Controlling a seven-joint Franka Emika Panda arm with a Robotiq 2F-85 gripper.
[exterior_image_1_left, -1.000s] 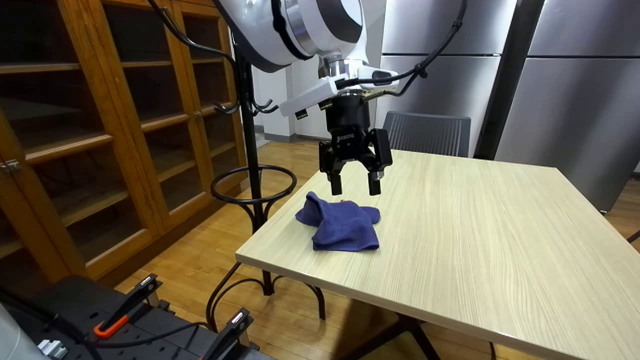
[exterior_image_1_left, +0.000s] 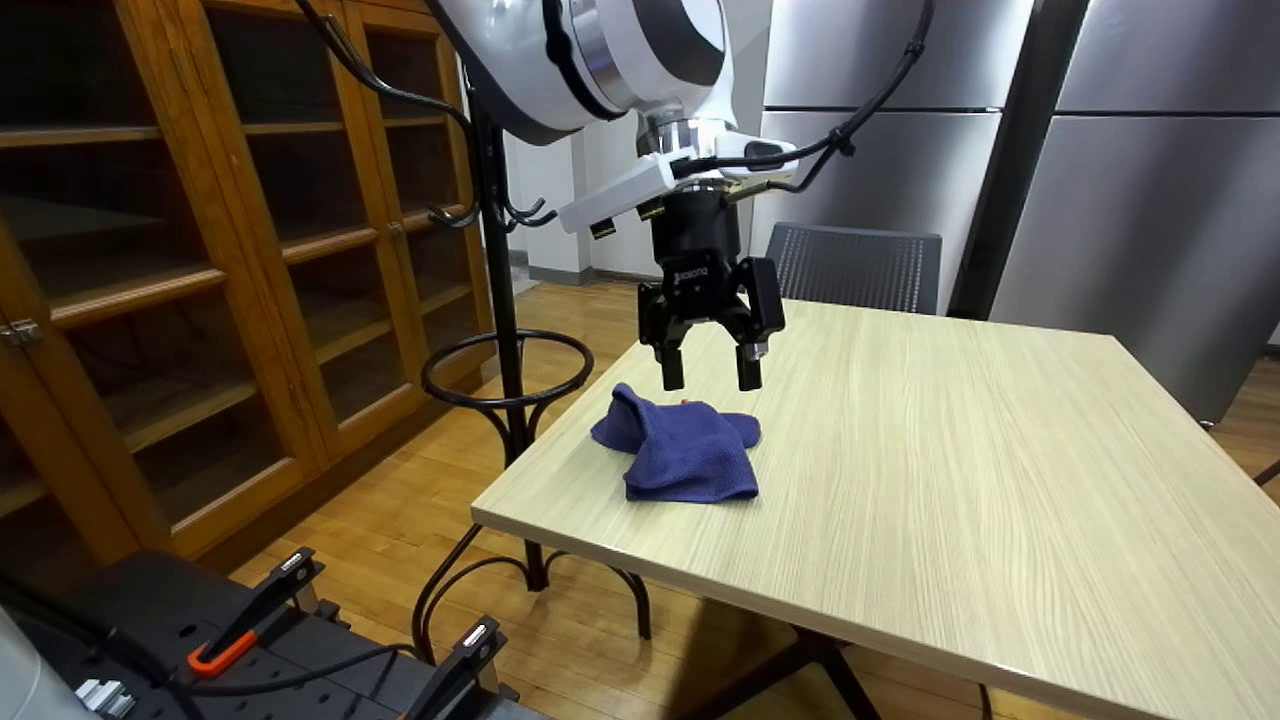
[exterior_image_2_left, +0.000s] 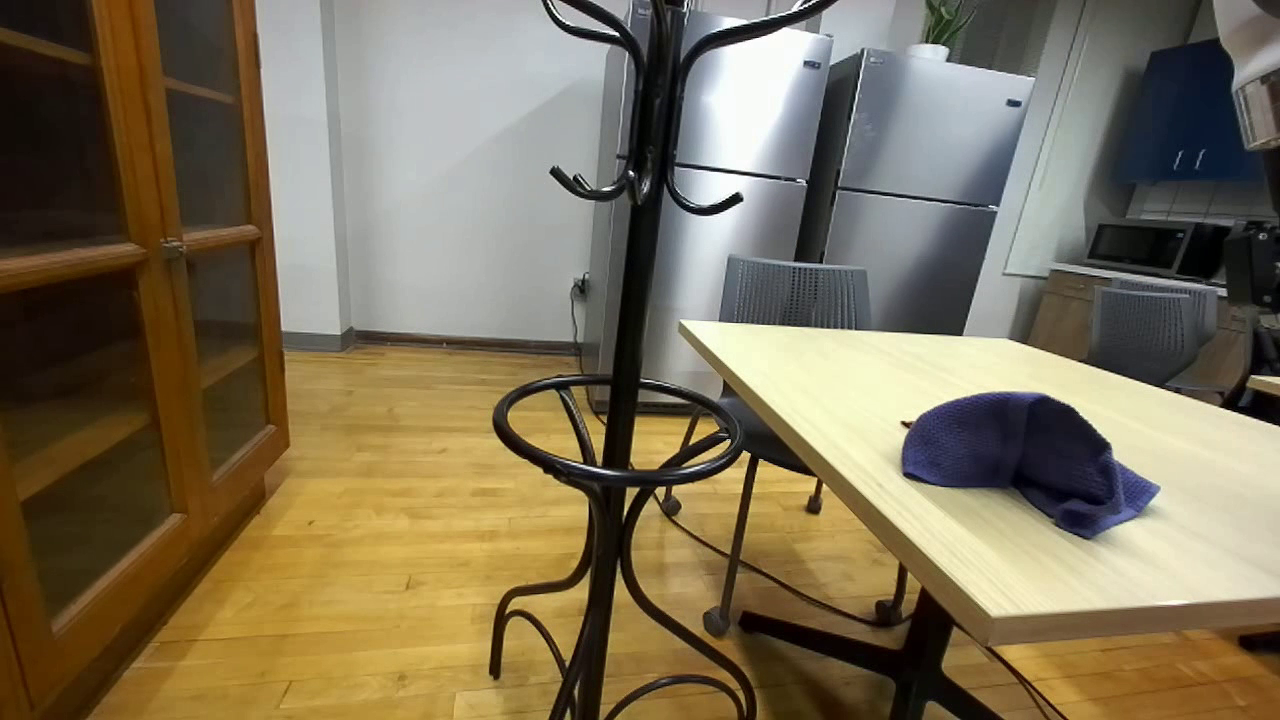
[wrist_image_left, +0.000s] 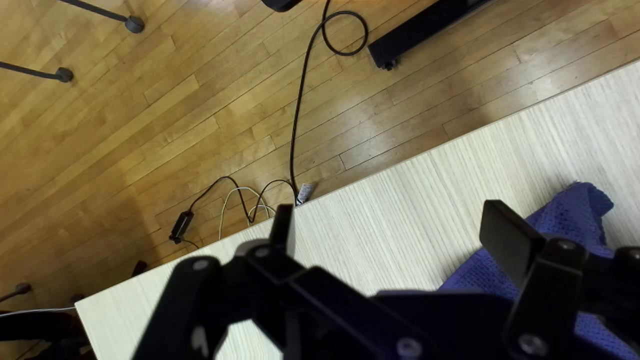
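A crumpled blue cloth (exterior_image_1_left: 693, 454) lies on the pale wooden table (exterior_image_1_left: 948, 480), close to the table's left corner. In exterior view 2 the cloth (exterior_image_2_left: 1020, 450) is bunched up into a hump, with a small brown bit of something (exterior_image_2_left: 908, 424) showing at its left edge; what that is cannot be made out. My gripper (exterior_image_1_left: 713, 370) hangs above the cloth's far side, pointing down and open, with nothing between its fingers. The wrist view shows the cloth (wrist_image_left: 567, 219) at lower right, partly hidden behind one finger (wrist_image_left: 510, 240).
A black coat stand (exterior_image_2_left: 630, 360) rises beside the table's left edge. Behind the table stands a dark chair (exterior_image_1_left: 854, 266), with steel fridges (exterior_image_1_left: 882, 168) farther back. Most of the tabletop to the right of the cloth is bare.
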